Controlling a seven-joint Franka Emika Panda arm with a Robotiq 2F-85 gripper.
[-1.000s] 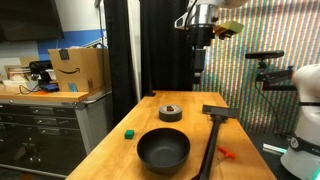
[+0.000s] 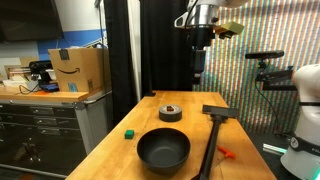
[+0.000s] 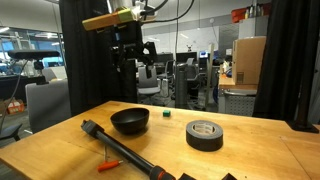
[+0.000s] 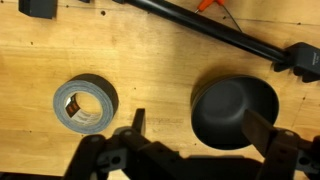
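High above the table, my gripper is open, its two fingers far apart with nothing between them. In exterior view 1 the gripper (image 2: pixel 198 78) hangs behind and to the right of a black bowl (image 2: pixel 163 150), well clear of the tabletop. From the wrist, the empty-looking bowl (image 4: pixel 235 112) lies below, partly covered by the right finger. A grey tape roll (image 4: pixel 86 104) lies flat to the left, apart from the bowl. A small green block (image 2: pixel 129 134) sits on the table left of the bowl; in exterior view 2 the block (image 3: pixel 166 113) shows behind the bowl.
A long black bar (image 3: pixel 130 150) lies across the table beside the bowl. An orange-red tool (image 2: pixel 226 153) rests near it. Bare wood (image 3: pixel 262 140) surrounds the tape roll (image 3: pixel 205 135). Dark curtains and a cabinet with boxes stand behind.
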